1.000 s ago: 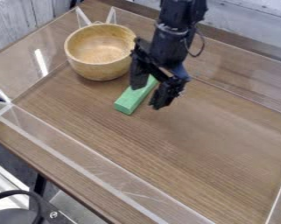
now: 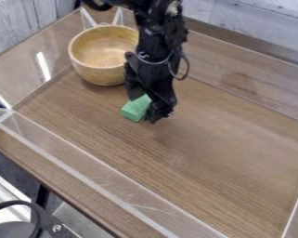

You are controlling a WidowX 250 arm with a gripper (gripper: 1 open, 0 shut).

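The black gripper [image 2: 151, 100] hangs open over a small green object [image 2: 136, 109] near the middle of the wooden table [image 2: 176, 177]. Its lower parts overlap the green object's top and right side, so whether they touch it cannot be told. The rest of the arm rises behind it toward the top of the view.
A tan bowl [image 2: 92, 48] sits behind and to the left of the gripper. The front and right of the table are clear. Black cables [image 2: 27, 206] show beyond the table's edge at the lower left.
The gripper has moved left and its body has drawn narrower over the green object. Less of the green object shows than a second ago.
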